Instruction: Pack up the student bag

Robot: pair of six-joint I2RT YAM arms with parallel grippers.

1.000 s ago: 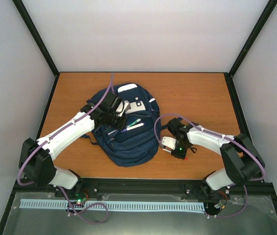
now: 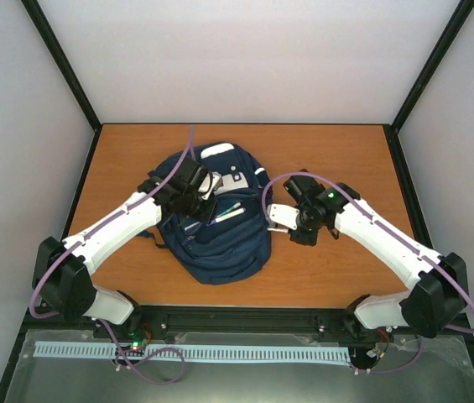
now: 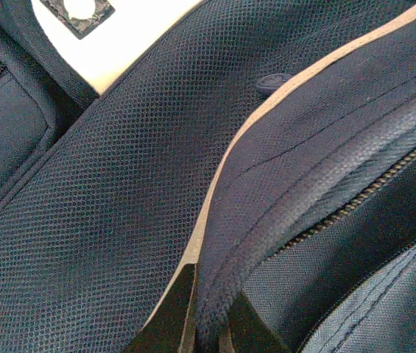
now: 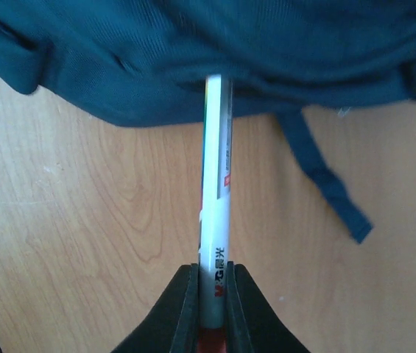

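Observation:
The navy backpack lies on the table, its front pocket partly unzipped. Several pens rest at the pocket opening. My left gripper is shut on the pocket's fabric edge, which it holds raised beside the zipper. To the right of the bag, my right gripper has a white pen between its fingers. The pen points toward the bag's side, and in the right wrist view its far tip overlaps the navy fabric; whether they touch I cannot tell.
Bare wooden table shows to the right of the bag and in front of it. A loose strap hangs from the bag's side. White patches sit on the upper part of the bag.
The right gripper has moved away from the table's front, toward the back, carrying the white pen along the bag's right side. The left arm stays in place.

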